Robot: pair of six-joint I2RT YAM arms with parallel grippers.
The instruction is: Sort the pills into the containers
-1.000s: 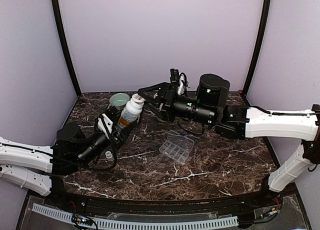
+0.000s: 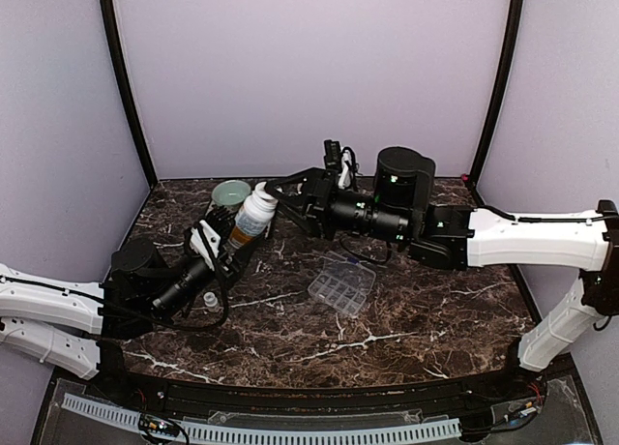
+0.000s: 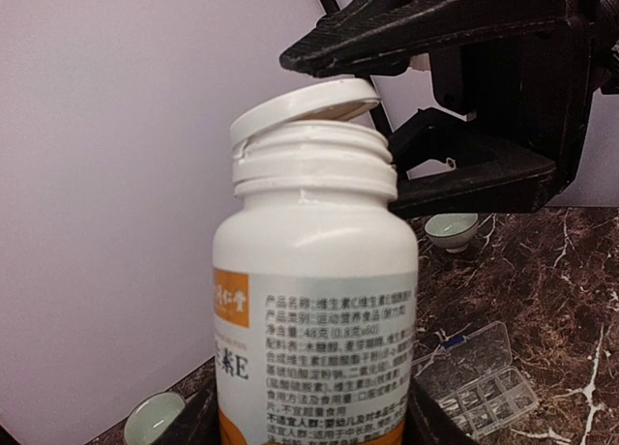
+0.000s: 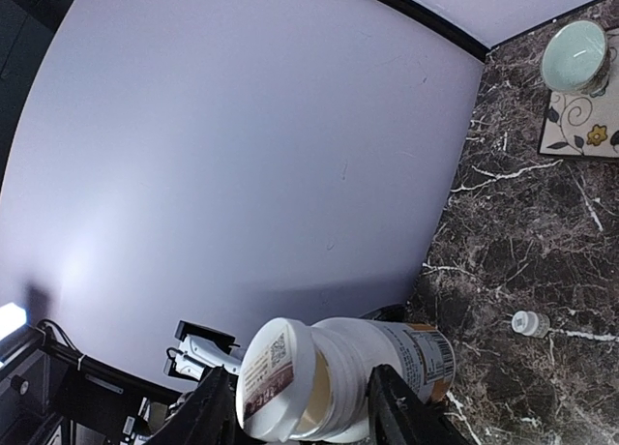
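A white pill bottle (image 2: 250, 219) with an orange label is held tilted by my left gripper (image 2: 232, 247); its label (image 3: 314, 358) fills the lower middle of the left wrist view. The white cap (image 3: 300, 109) sits tilted on the bottle's mouth, lifted at one side. My right gripper (image 2: 290, 203) is at the cap, its fingers apart; in the left wrist view one finger (image 3: 358, 48) is just above the cap. A clear compartment box (image 2: 341, 286) lies open on the marble table.
A pale green bowl (image 2: 231, 192) stands at the back left, another bowl (image 3: 451, 234) at the back right, behind my right arm. A small white bottle (image 4: 531, 322) is on the left of the table. The front right is clear.
My right gripper has moved slightly to the left, toward the bottle's top. My left gripper and the bottle look unmoved.
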